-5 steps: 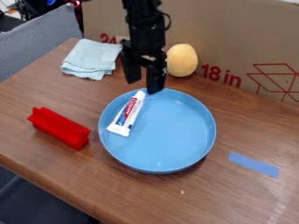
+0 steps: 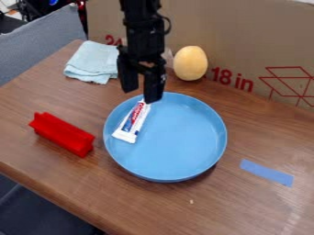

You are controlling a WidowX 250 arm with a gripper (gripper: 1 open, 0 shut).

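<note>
My black gripper [image 2: 141, 81] hangs open over the back edge of the blue plate [image 2: 185, 142], its fingers near the upper end of a white toothpaste tube [image 2: 130, 123]. The tube lies slanted in the left part of the plate, and its top end is partly hidden by a finger. Nothing is seen held.
A red block-like object [image 2: 61, 133] lies left of the plate. A folded light blue cloth [image 2: 90, 62] is at the back left, a pale yellow-orange ball [image 2: 190, 62] behind the plate by a cardboard box [image 2: 252, 46]. Blue tape [image 2: 266, 173] marks the clearer right side.
My gripper has moved lower, closer to the tube's upper end. The objects on the table look unmoved.
</note>
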